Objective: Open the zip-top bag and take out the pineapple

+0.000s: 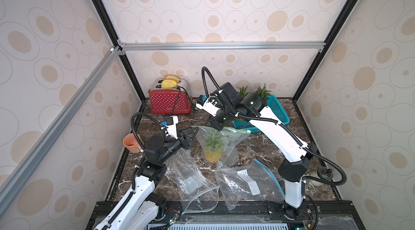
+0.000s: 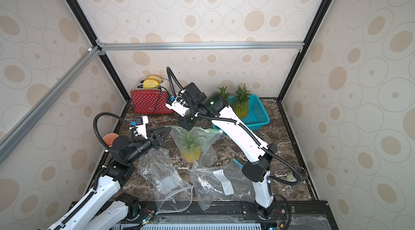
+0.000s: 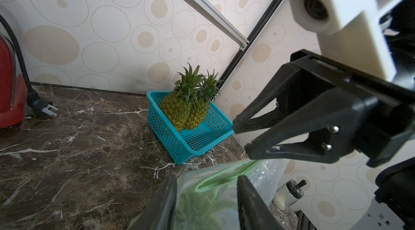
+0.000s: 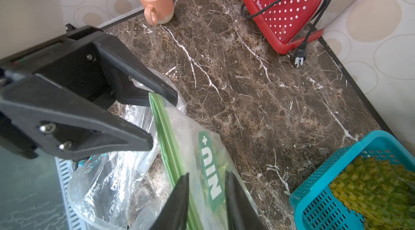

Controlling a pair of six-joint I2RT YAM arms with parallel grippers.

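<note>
A clear zip-top bag [image 1: 231, 143] holds a pineapple [image 1: 213, 147] at the table's middle, its green zip edge raised. My left gripper [image 1: 193, 131] is at the bag's upper left end, its fingers part open; in the left wrist view the green zip runs behind the blurred fingertips, and I cannot tell whether it touches them. My right gripper [image 1: 214, 124] is open just above the zip edge, as both wrist views show around the green strip [image 4: 166, 139]. Whether the bag's mouth is parted is unclear.
Two empty bags [image 1: 248, 182] lie in front. A teal basket [image 3: 168, 122] with pineapples stands at back right, a red toaster [image 1: 169, 100] with cord at back left, an orange mug [image 1: 131, 142] at left, a jar [image 3: 285, 193] at right.
</note>
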